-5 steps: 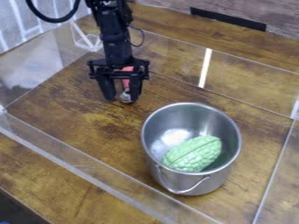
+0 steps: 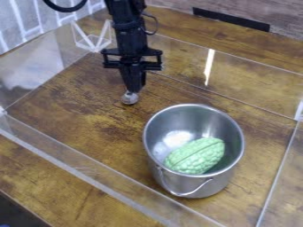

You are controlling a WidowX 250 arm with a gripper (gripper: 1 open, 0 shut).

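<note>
My black gripper (image 2: 131, 67) hangs over the upper middle of the wooden table (image 2: 77, 120), its fingers apart at either side. A small pale, shiny object (image 2: 129, 97) rests on the table just below it; what it is, I cannot tell. A steel pot (image 2: 160, 133) stands at the lower right with a pale green, bumpy vegetable-like object (image 2: 196, 156) inside it.
Clear panels or edges run along the left, bottom and right of the workspace. The wood is bare to the left of the pot and at the upper right, apart from a white strip (image 2: 210, 66).
My gripper has risen away from the small pale object, which stays on the table. The red patch seen beside the gripper a second ago no longer shows. The pot is unchanged.
</note>
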